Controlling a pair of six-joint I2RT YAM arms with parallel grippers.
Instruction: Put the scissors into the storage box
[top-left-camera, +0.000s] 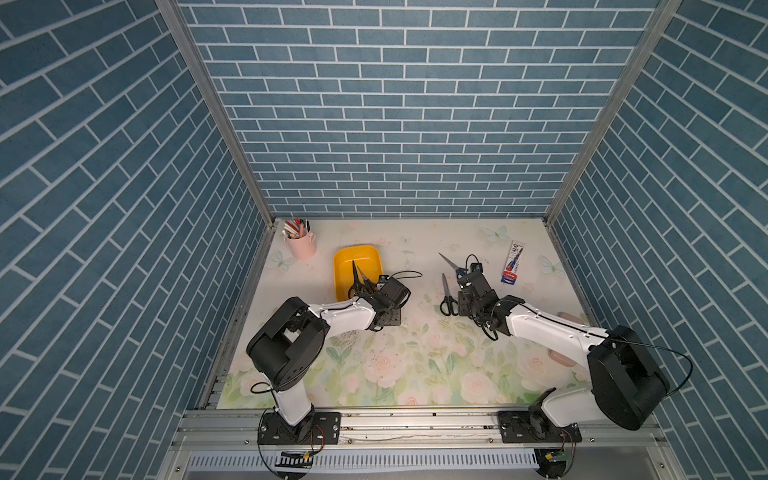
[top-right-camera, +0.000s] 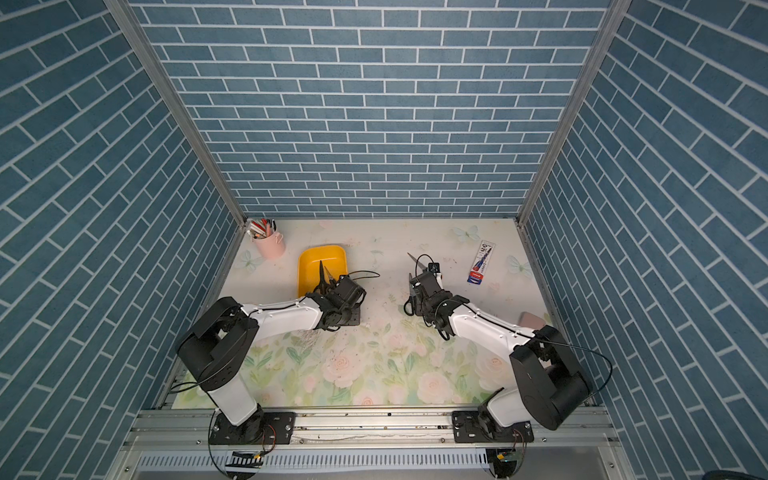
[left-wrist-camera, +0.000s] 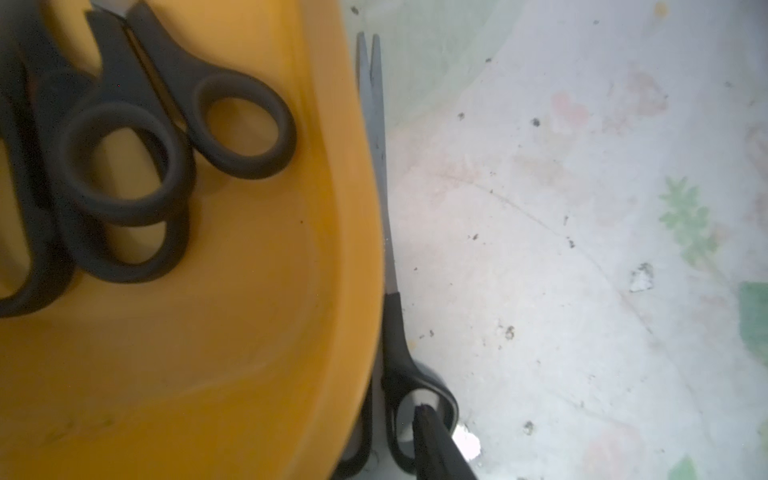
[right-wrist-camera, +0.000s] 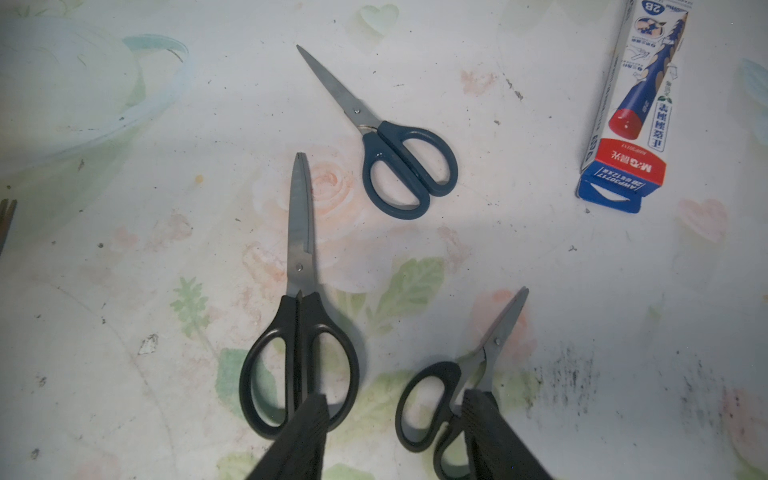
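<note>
The yellow storage box (top-left-camera: 357, 254) holds two pairs of black scissors (left-wrist-camera: 232, 96). My left gripper (top-left-camera: 388, 308) hangs over its right front side; in the left wrist view long scissors (left-wrist-camera: 394, 320) lie on the table against the box's right wall, a fingertip over their handle. How far that gripper is open is hidden. My right gripper is open above the table, its fingers flanking small black scissors (right-wrist-camera: 428, 400) and the handles of larger black scissors (right-wrist-camera: 300, 256). Blue-handled scissors (right-wrist-camera: 400, 160) lie behind them.
A pink cup (top-left-camera: 302, 246) of pens stands at the back left. A pencil package (top-left-camera: 512, 262) lies at the right. The front middle of the table is clear.
</note>
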